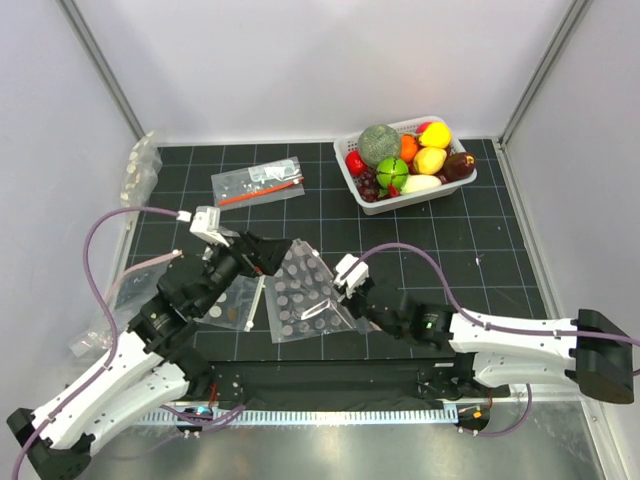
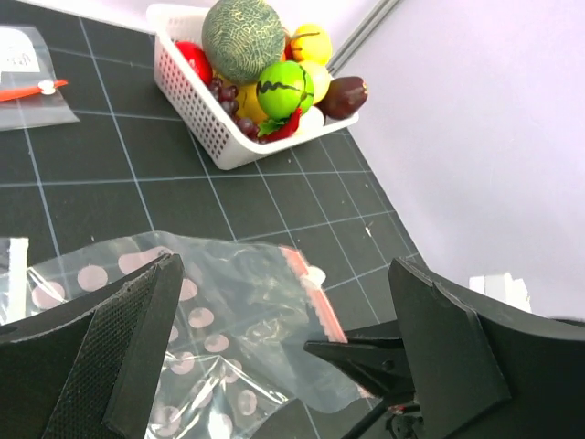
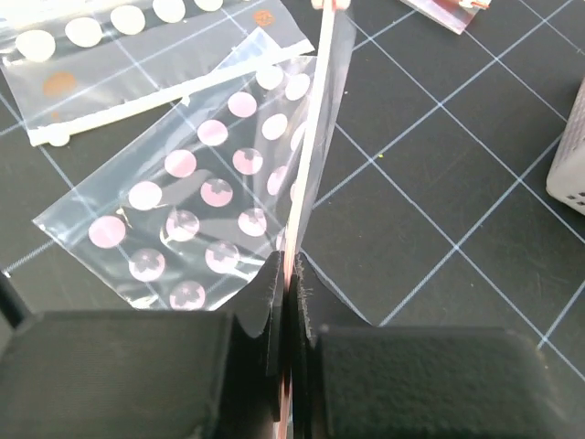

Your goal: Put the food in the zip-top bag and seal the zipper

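Note:
A clear bag with pink dots lies on the mat at front centre. My right gripper is shut on its pink zipper edge, which runs straight away from the fingers in the right wrist view. The white slider sits on that edge towards its far end. Spread wide, my left gripper hovers over the bag with nothing between its fingers. The play food, including a melon and a watermelon ball, fills a white basket at the back right. The bag contains no food.
A second bag with a white zipper lies left of the pink one, close by. Farther back is a bag with an orange zipper. Another clear bag rests at the left edge. The mat right of centre is bare.

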